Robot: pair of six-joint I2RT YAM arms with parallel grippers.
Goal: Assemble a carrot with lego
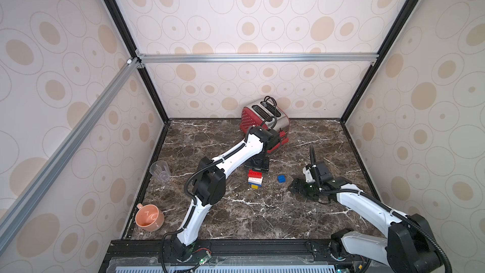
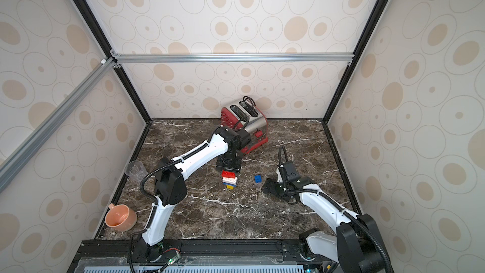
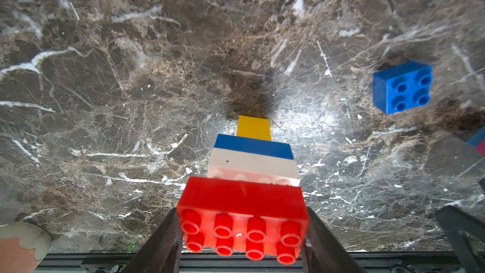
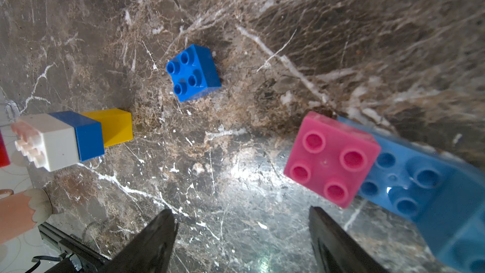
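Observation:
A red brick (image 3: 242,202) with two rows of studs is pinched in my left gripper (image 1: 257,165). Below it on the table stands a stack: white brick (image 3: 252,165) on top, blue brick (image 3: 254,145), and a narrower yellow brick (image 3: 254,128) at the bottom. In the right wrist view a gap separates the red brick (image 4: 3,152) from the white brick's studs (image 4: 25,144). To the right of the stack, a small blue brick (image 1: 281,178) lies alone, studs showing. My right gripper is open and empty, low over the table's right side.
Near my right gripper, a pink brick (image 4: 332,159) sits on light-blue bricks (image 4: 414,177). A red and silver toaster (image 1: 265,117) stands behind my left gripper. At far left are a clear cup (image 1: 160,171) and a peach mug (image 1: 149,218). The front middle is bare.

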